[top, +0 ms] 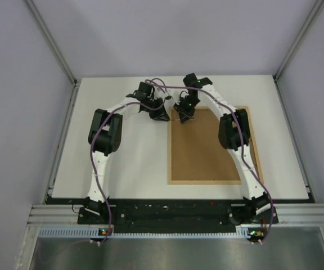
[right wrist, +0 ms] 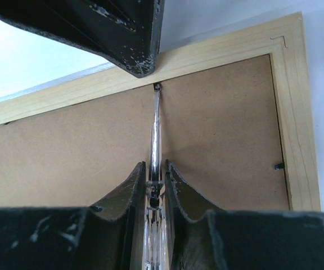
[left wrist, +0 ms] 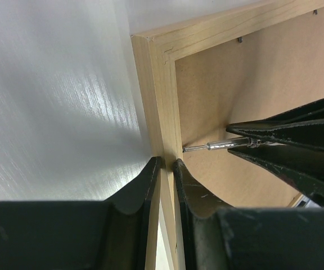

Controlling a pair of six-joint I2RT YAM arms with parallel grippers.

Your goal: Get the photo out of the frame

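Note:
The wooden picture frame lies back side up, with its brown backing board inside. My left gripper is shut on the frame's left side bar, near a corner. A slim metal tool, like a small screwdriver, stands between the fingers of my right gripper, which are slightly open on both sides of it. Its tip meets a small dark tab at the bar's inner edge. The photo is hidden from view.
More dark tabs show along the inner edge, such as one tab on the adjoining bar. Both grippers are close together at the frame's upper left. The white table is clear to the left.

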